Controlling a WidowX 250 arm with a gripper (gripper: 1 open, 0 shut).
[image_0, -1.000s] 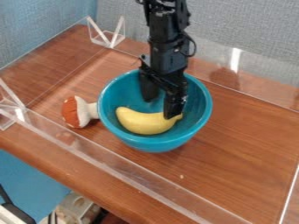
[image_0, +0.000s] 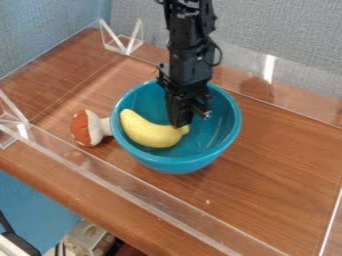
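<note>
A teal bowl (image_0: 214, 152) sits on the wooden table, holding a yellow banana (image_0: 147, 131) in its left part. The black gripper (image_0: 185, 117) reaches down into the bowl at the banana's right end, its fingers partly hidden in dark overlap; whether anything is between them cannot be seen clearly. A toy mushroom (image_0: 90, 128) with an orange cap lies just left of the bowl.
Clear acrylic rails edge the wooden table (image_0: 267, 180), with white frames at the left. A grey padded wall stands behind. The table is bare to the right and at the back left.
The banana has shifted left and tilted, its left end higher in view. The gripper has moved slightly left within the bowl from where it was a second ago.
</note>
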